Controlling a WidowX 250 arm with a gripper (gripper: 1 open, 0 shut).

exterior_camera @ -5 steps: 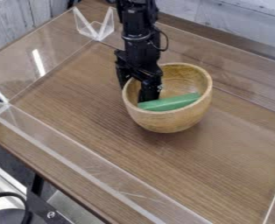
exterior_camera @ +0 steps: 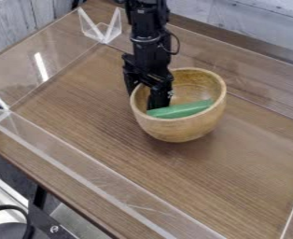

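A large tan bowl (exterior_camera: pixel 187 127) sits on the wooden table (exterior_camera: pixel 149 187) right of centre, with a long green object (exterior_camera: pixel 179 110) lying inside it. My black gripper (exterior_camera: pixel 154 93) reaches from the top middle down into the bowl's left side, at the near end of the arm (exterior_camera: pixel 146 35). Its fingertips are dark and partly behind the rim, so whether they are open or shut cannot be made out.
A clear plastic piece (exterior_camera: pixel 102 24) stands at the upper left. Black cables lie at the lower left corner. The table is bare to the left, in front and right of the bowl.
The green object, the bowl and the arm have stayed still.
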